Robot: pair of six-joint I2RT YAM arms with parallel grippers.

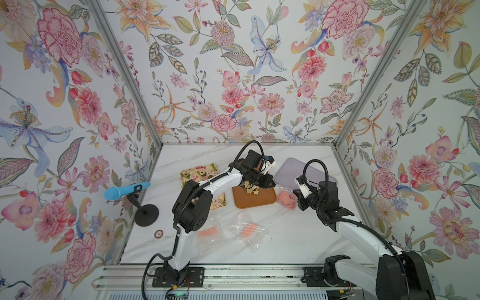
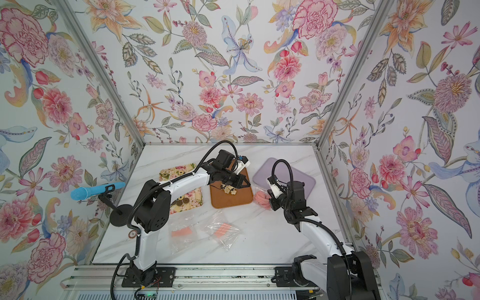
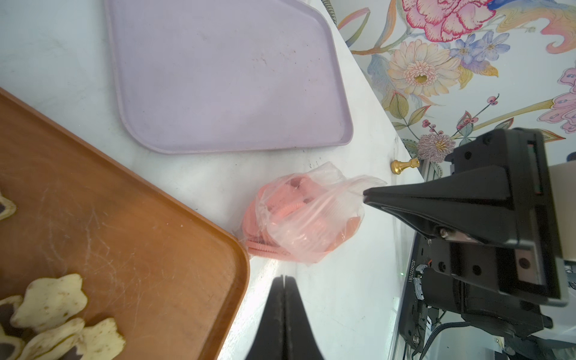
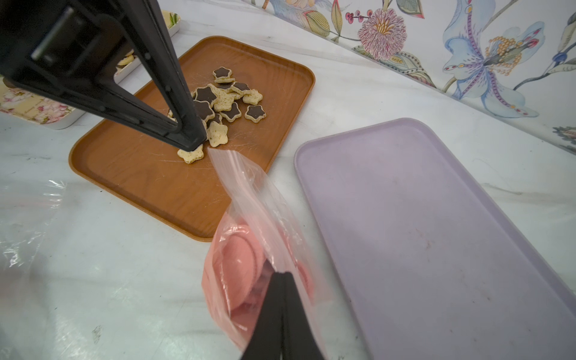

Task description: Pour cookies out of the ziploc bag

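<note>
A ziploc bag [image 4: 234, 264] with pink contents lies crumpled between the brown tray [image 4: 144, 174] and the lilac tray [image 4: 420, 228]. Star cookies [image 4: 219, 102] lie heaped on the brown tray. My left gripper is shut above the brown tray's edge, nothing visible between its fingers. My right gripper is shut at the bag; the bag's film reaches its fingertips in the left wrist view, and whether any is pinched between them is unclear.
A floral tray [image 1: 197, 172] stands left of the brown tray. Flat plastic bags [image 1: 250, 230] lie at the front. A blue object [image 1: 120, 192] on a black stand is at far left. The front right table is clear.
</note>
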